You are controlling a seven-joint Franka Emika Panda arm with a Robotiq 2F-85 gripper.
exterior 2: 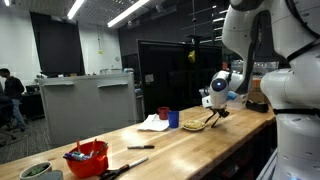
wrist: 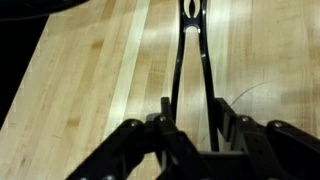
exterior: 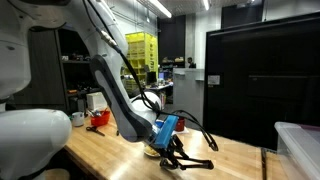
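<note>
My gripper is shut on a slim black two-armed utensil (wrist: 207, 72), which looks like tongs. Its arms run away from the fingers and meet in a looped end (wrist: 193, 12) at the top of the wrist view. In exterior view 1 the gripper (exterior: 174, 158) hangs low over the wooden table, the black utensil (exterior: 200, 163) pointing right. Exterior view 2 shows a plate of yellowish food (exterior 2: 197, 125) near the arm. From exterior view 1 that plate is mostly hidden behind the gripper.
A blue cup (exterior 2: 173, 119), a red cup (exterior 2: 163, 113) and a white cloth (exterior 2: 152, 123) stand or lie near the plate. Farther along are a red basket (exterior 2: 88, 160) and dark-handled tools (exterior 2: 125, 167). A clear bin (exterior: 298, 148) borders the right side. Bare wood (exterior 2: 160, 160) lies along the middle.
</note>
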